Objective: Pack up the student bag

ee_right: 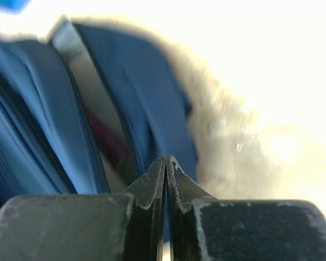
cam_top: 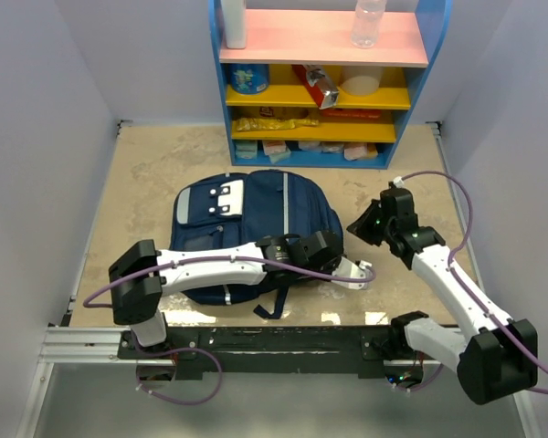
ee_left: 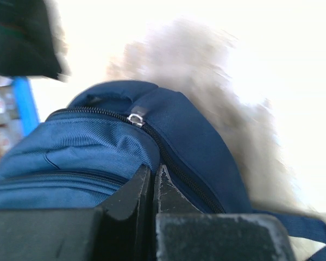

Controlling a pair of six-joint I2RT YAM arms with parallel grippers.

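Note:
The navy student bag [cam_top: 265, 205] lies flat on the beige table, pale patch and straps facing up. At its lower right edge is my left gripper [cam_top: 352, 266]. In the left wrist view, the left gripper is shut on a fold of the bag's blue cloth beside the zipper [ee_left: 137, 119]. My right gripper [cam_top: 354, 228] stands just off the bag's right side. The right wrist view shows that gripper with its tips together and nothing visible between them. Behind it, the bag's side [ee_right: 70, 125] shows a gap with grey and dark red inside.
At the back stands a blue shelf unit [cam_top: 416, 91] with pink and yellow shelves. It holds a clear bottle [cam_top: 368, 23], a blue can [cam_top: 248, 78], a red box [cam_top: 318, 86] and a yellow packet [cam_top: 276, 124]. Bare table [cam_top: 132, 182] shows left of the bag.

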